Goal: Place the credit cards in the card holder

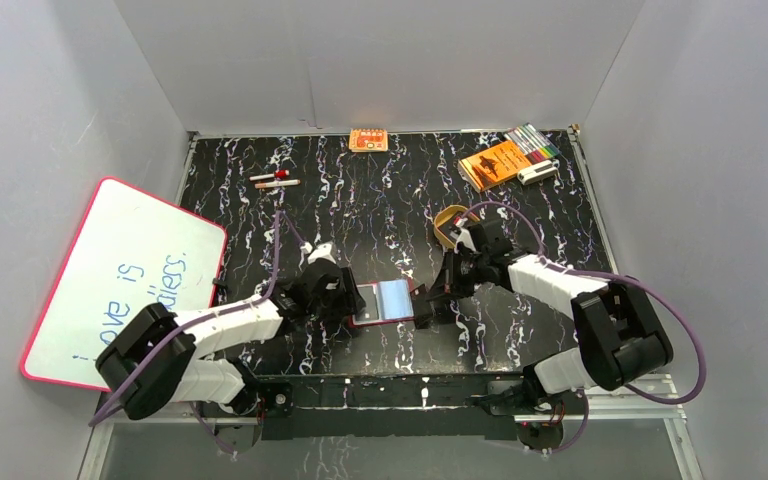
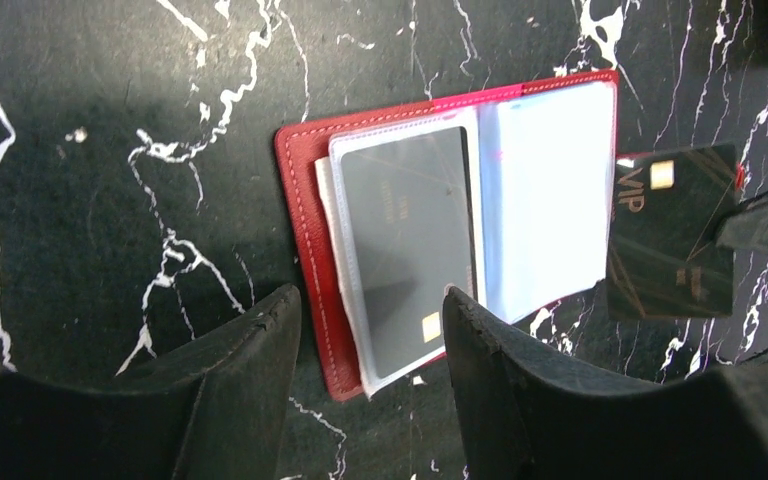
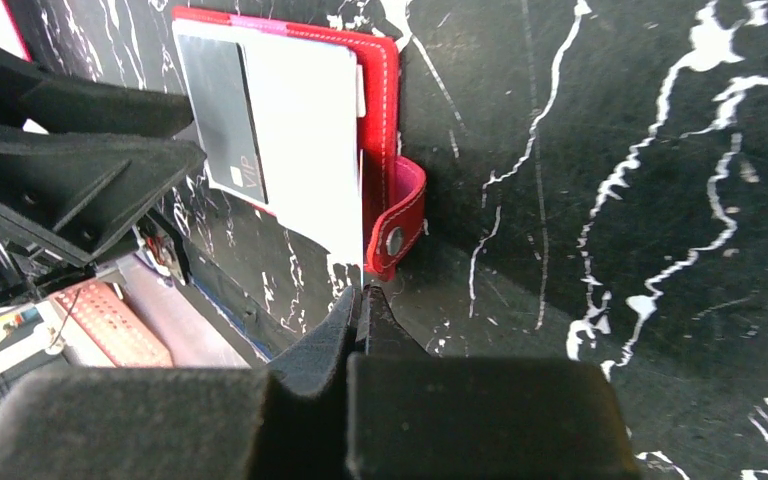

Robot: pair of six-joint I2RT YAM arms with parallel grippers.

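The red card holder [image 2: 315, 250] lies spread on the table, a dark card [image 2: 405, 235] in its left sleeve and a pale sleeve [image 2: 550, 190] on the right. My left gripper is open over the holder's left end, its fingers apart and gripping nothing. A black VIP card [image 2: 675, 260] stands at the holder's right side, held by my right gripper, which is shut on its edge. In the right wrist view that card shows only as a thin line at the sleeve's edge; whether it touches the sleeve I cannot tell.
Behind the right gripper sits a tan oval container [image 1: 441, 222] with something dark inside. Markers [image 1: 278, 184], an orange notepad [image 1: 368, 140] and a book [image 1: 495, 165] lie toward the back. A whiteboard [image 1: 130, 280] leans at the left. The table's middle is clear behind the holder.
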